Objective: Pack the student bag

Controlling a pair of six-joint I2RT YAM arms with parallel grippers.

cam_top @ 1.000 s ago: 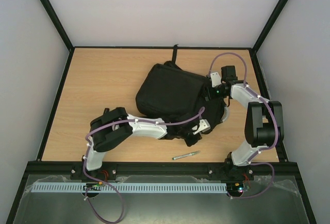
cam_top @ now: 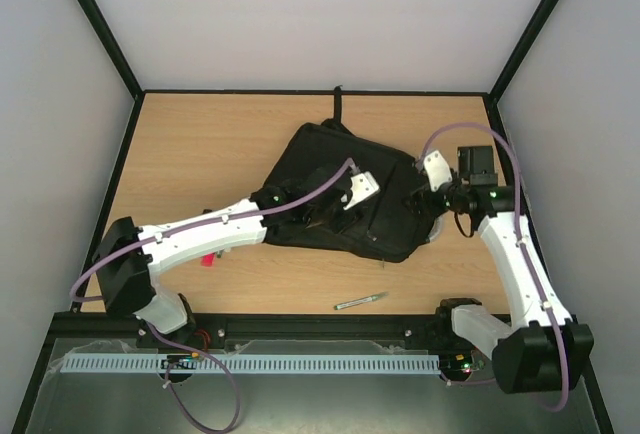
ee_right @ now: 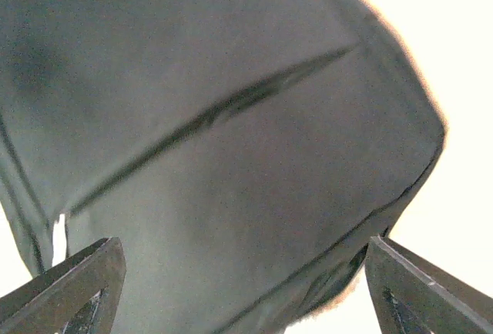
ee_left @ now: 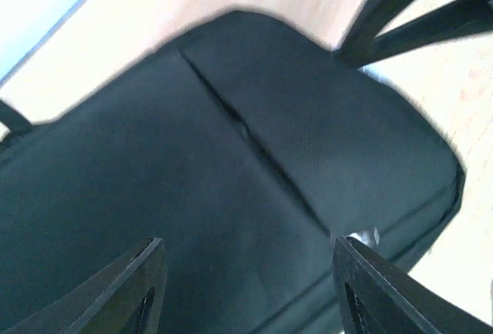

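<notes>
A black bag (cam_top: 305, 174) lies in the middle of the table, seen close up in both wrist views, with seams and a small pale zip pull (ee_left: 364, 238). My left gripper (cam_top: 351, 209) is over the bag's middle; it is partly open, but what is between its fingers cannot be made out. In the left wrist view its fingers (ee_left: 123, 288) sit low in the frame. My right gripper (cam_top: 422, 197) is above the bag's right part, open, with only bag fabric seen beyond its fingers (ee_right: 404, 288). A pen (cam_top: 360, 300) lies near the front edge.
A small red item (cam_top: 208, 259) and other small items, partly hidden by my left arm, lie front left of the bag. Bare table (cam_top: 190, 144) shows at the back left. Dark frame rails border the table.
My left gripper has moved back and up over the bag from the front edge. The right arm has drawn toward the front right and risen a little, its gripper still near the bag's right part.
</notes>
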